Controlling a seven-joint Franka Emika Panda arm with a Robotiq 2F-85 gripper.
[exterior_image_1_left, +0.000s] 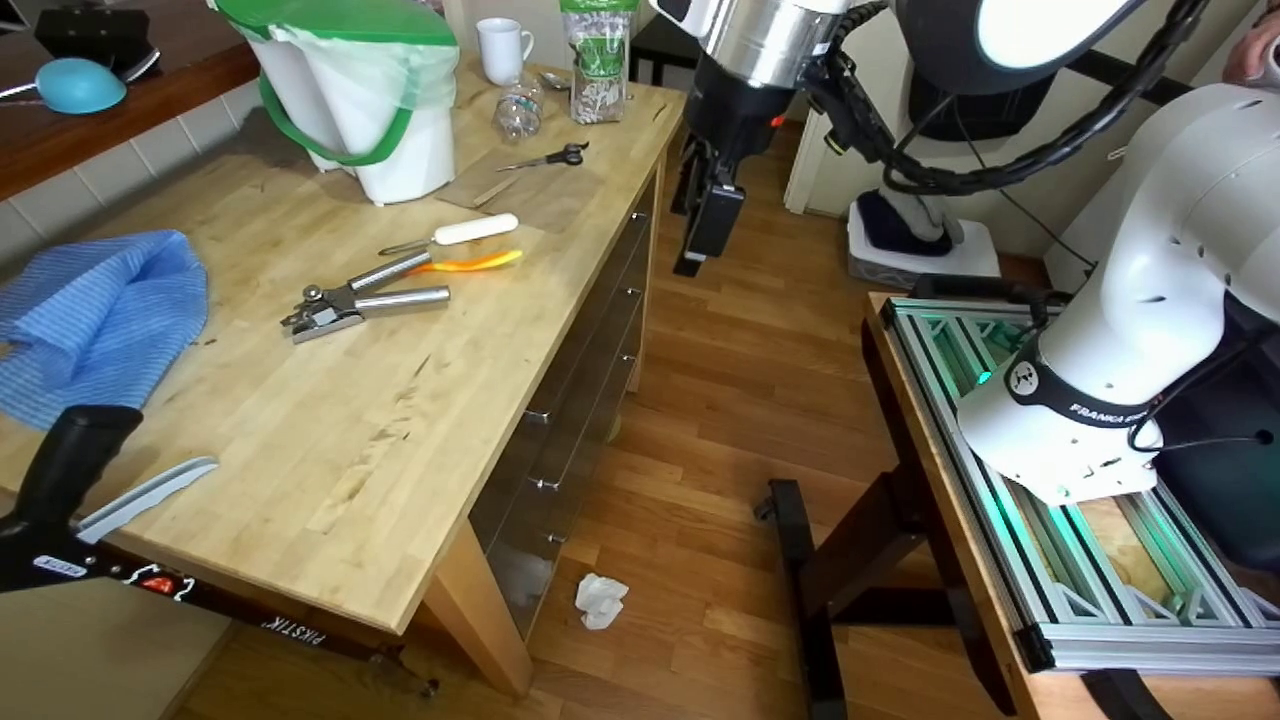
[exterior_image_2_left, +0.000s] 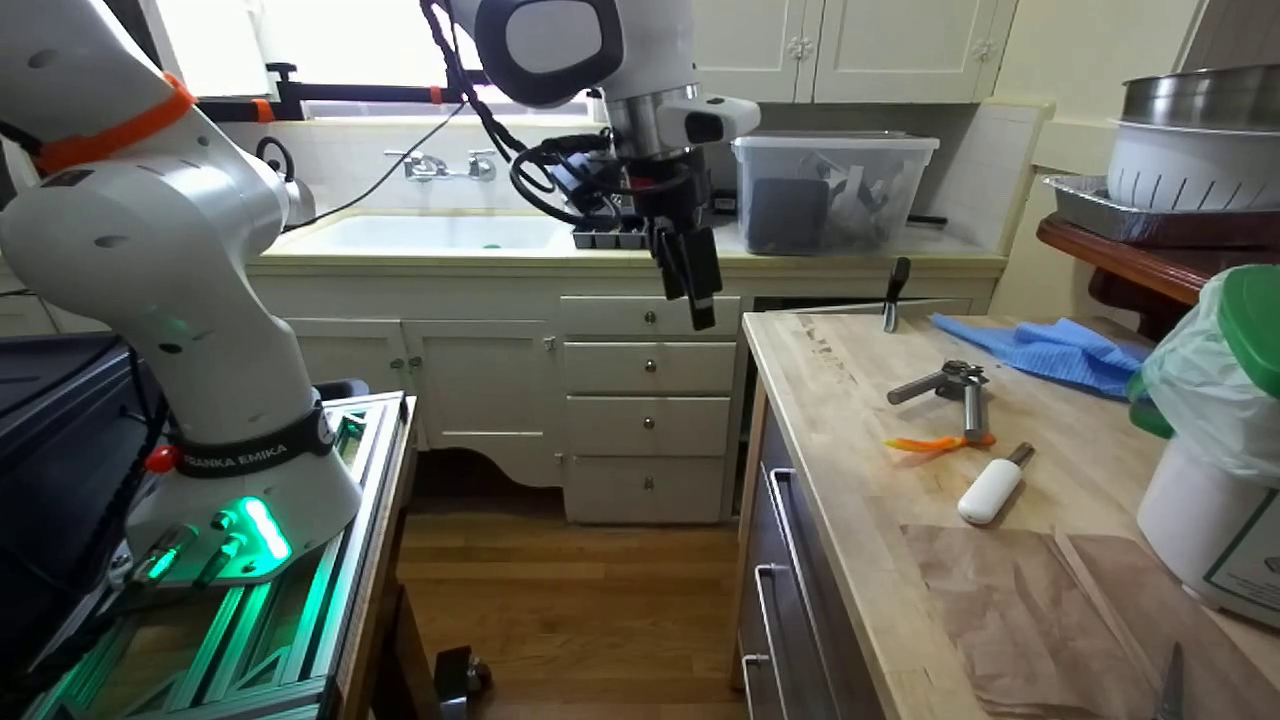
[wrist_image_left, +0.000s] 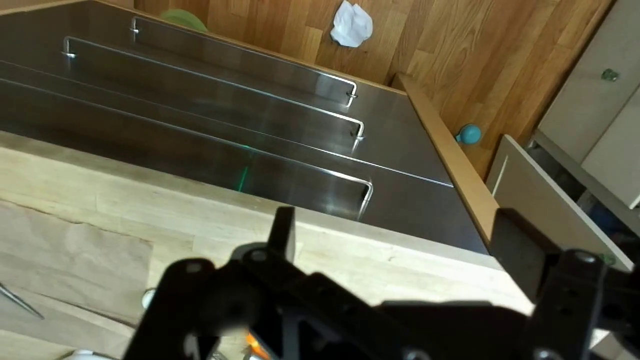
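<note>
My gripper hangs in the air over the gap beside the wooden table, pointing down. In the wrist view its two dark fingers stand wide apart, and only table edge and drawer fronts show beyond them, so it is open and empty. On the tabletop lie a metal garlic press-like tool, a white-handled utensil, an orange-yellow handle and black-handled scissors. In exterior view 2 the gripper appears left of the table, in front of the far cabinets.
Dark drawers with long bar handles face the floor gap. On the table stand a green-lidded white bin, a white mug and a blue cloth. A reacher-grabber juts from the near end. Crumpled white paper lies on the floor.
</note>
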